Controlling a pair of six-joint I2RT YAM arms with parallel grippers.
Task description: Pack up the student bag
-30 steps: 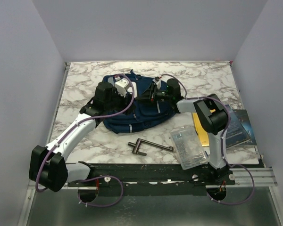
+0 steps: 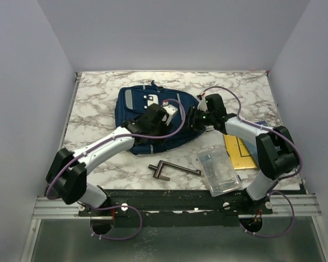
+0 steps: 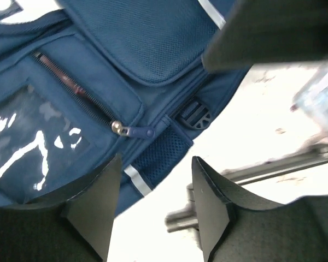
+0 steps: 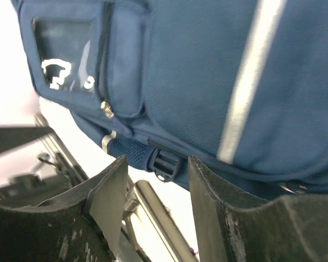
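Observation:
The navy student bag (image 2: 132, 98) lies on the marble table. My left gripper (image 2: 164, 128) hovers over its lower front, open and empty; in the left wrist view a zip pocket (image 3: 82, 98) and buckle (image 3: 195, 114) show below its fingers. My right gripper (image 2: 195, 123) stands open at the bag's right part, above the buckle (image 4: 165, 166), with nothing between its fingers. A yellow folder (image 2: 238, 155), a dark blue book (image 2: 250, 147) and a clear plastic case (image 2: 217, 169) lie at the right.
A dark bent bar-like object (image 2: 177, 167) lies in front of the bag. The marble is clear at the left and back. Grey walls border both sides.
Both arms have moved down, rightward and toward the front since a second ago, the right one further rightward.

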